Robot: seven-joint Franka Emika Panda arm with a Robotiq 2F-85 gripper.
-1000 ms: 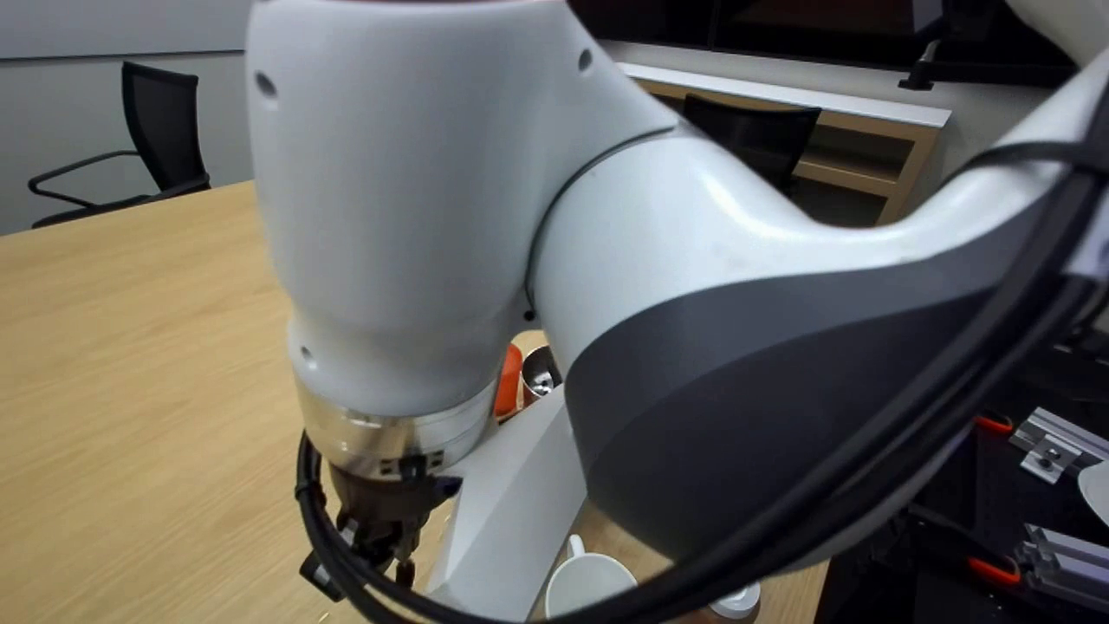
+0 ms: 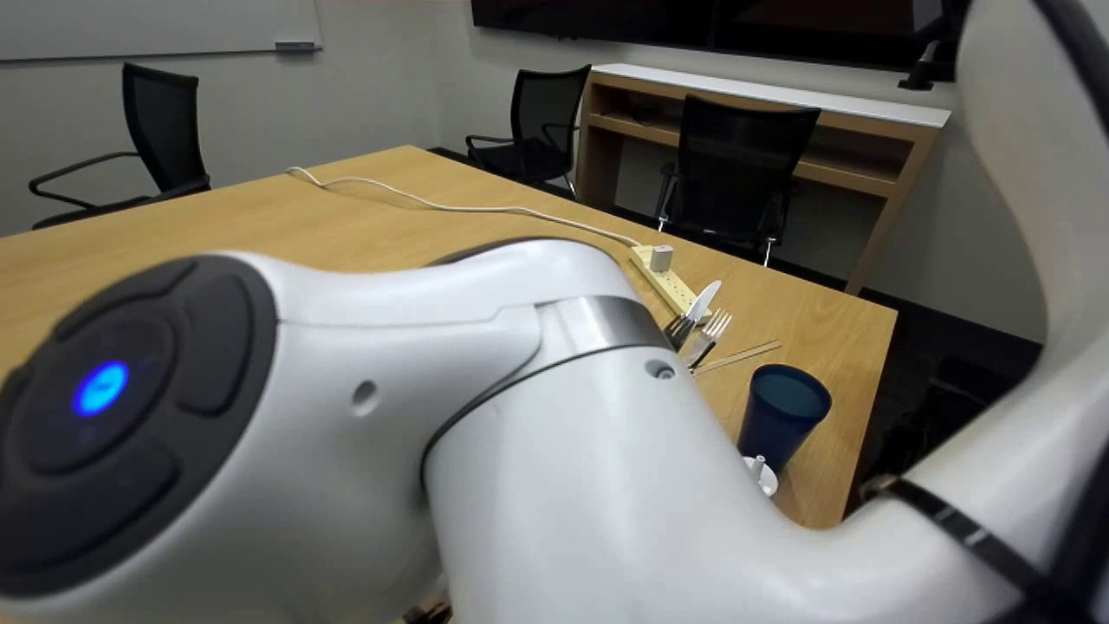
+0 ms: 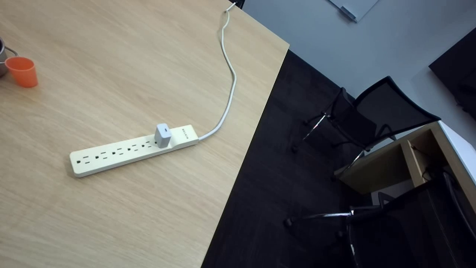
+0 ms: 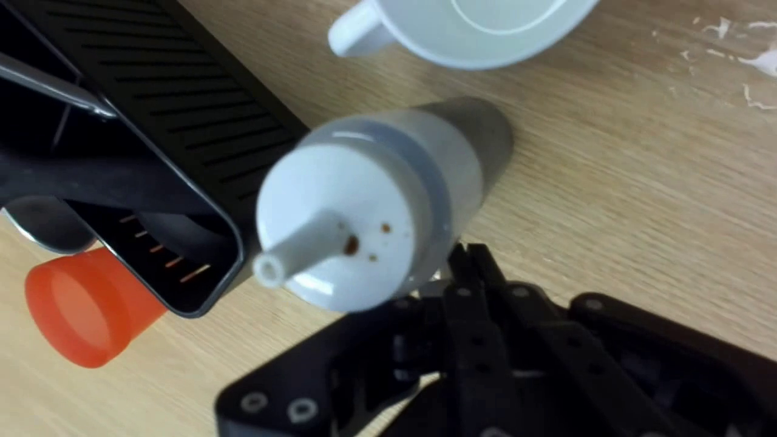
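In the wrist view, my gripper is shut, its dark fingertips together and nothing showing between them. Right beside them stands a white squeeze bottle [image 4: 339, 211] with a thin nozzle and small brown spots on its cap. The bottle partly overlaps the gripper in this view, so contact cannot be judged. Beyond the bottle is a white mug [image 4: 488, 33], its handle pointing left. A black slotted holder [image 4: 196, 109] with dark-handled utensils lies left of the bottle, and an orange cup [image 4: 91, 306] sits at lower left. The arm hides the gripper in exterior view 1.
Past the arm, a blue cup [image 2: 781, 416] stands near the table edge, with a fork [image 2: 714, 331] and knife [image 2: 703, 298] behind it. A cream power strip [image 3: 134, 151] with a white cable [image 3: 230, 71] occupies the table's far side. Open wood surrounds the strip.
In exterior view 1 the arm has swung to a different pose, its large joint now low at left. The blue cup, cutlery and power strip have come into sight; the mug is now hidden there.
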